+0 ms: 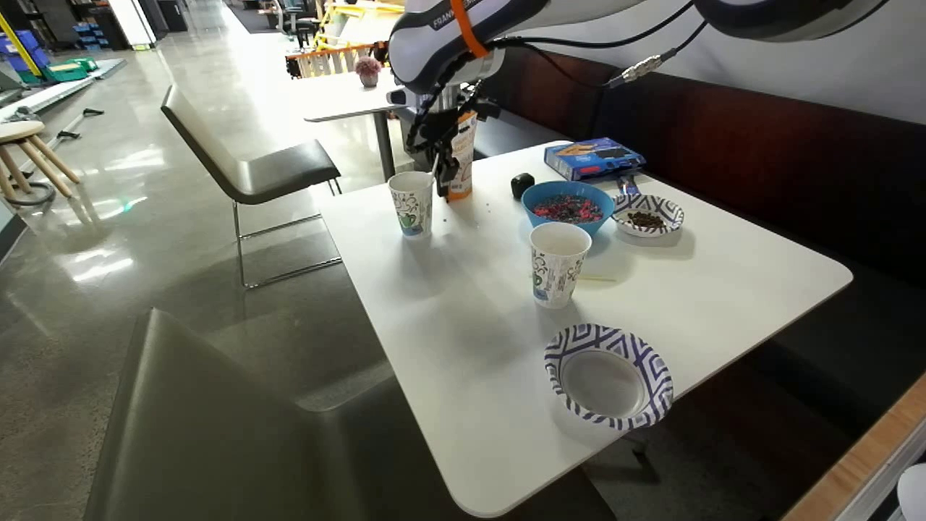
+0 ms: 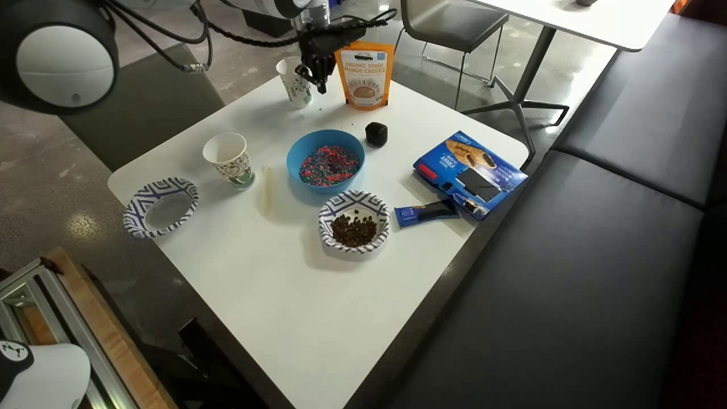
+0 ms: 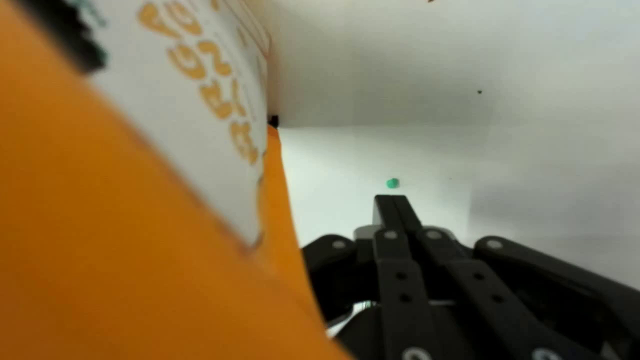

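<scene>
My gripper is shut, its black fingertips meeting with nothing showing between them. It hangs above the tabletop at the far end, between a patterned paper cup point(image 1: 411, 207) and an orange mango pouch point(image 2: 366, 76). In the wrist view the pouch point(image 3: 180, 240) fills the left side, close beside the fingers. Beyond the fingertips lies a tiny green bit point(image 3: 392, 183) on the white table. A thin pale sliver shows by the cup's rim in exterior view 1; whether it stands in the cup I cannot tell.
Mid-table stand a blue bowl point(image 2: 293, 162) of coloured bits, a second cup point(image 2: 230, 161) and a pale stick point(image 2: 267, 191). Around them are a bowl point(image 2: 328, 232) of brown pieces, an empty patterned bowl point(image 2: 140, 208), a black lump point(image 2: 376, 134), a blue wrapper point(image 2: 409, 216) and a blue box point(image 2: 470, 174).
</scene>
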